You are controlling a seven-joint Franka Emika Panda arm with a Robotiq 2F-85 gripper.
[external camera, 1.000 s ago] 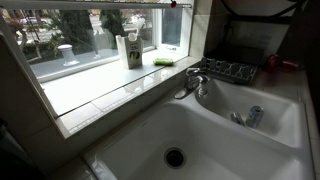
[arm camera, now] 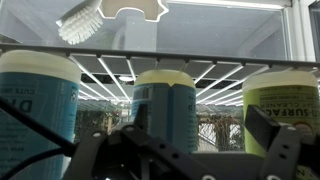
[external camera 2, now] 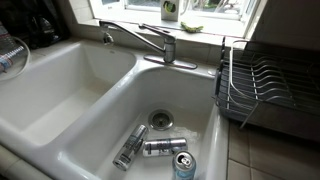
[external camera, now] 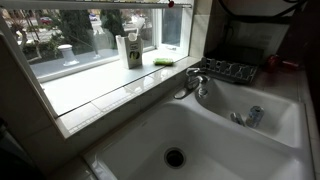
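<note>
In the wrist view my gripper is open, its dark fingers spread wide apart. Behind the gap stands a blue-labelled container (arm camera: pixel 165 100) with a pale cap, partly covered by the left finger. A second blue-labelled container (arm camera: pixel 40 100) is at the left edge. To the right, a container with a yellow-green label (arm camera: pixel 285 95) is partly hidden by the right finger. I cannot tell whether either finger touches a container. Neither exterior view shows the gripper.
A wire rack (arm camera: pixel 205 68) and a white brush (arm camera: pixel 80 20) show above the containers. Several cans, one of them upright (external camera 2: pixel 184 165), are in one sink basin. A dish rack (external camera 2: pixel 265 85) stands beside it. A carton (external camera: pixel 130 50) and green item (external camera: pixel 163 61) occupy the windowsill.
</note>
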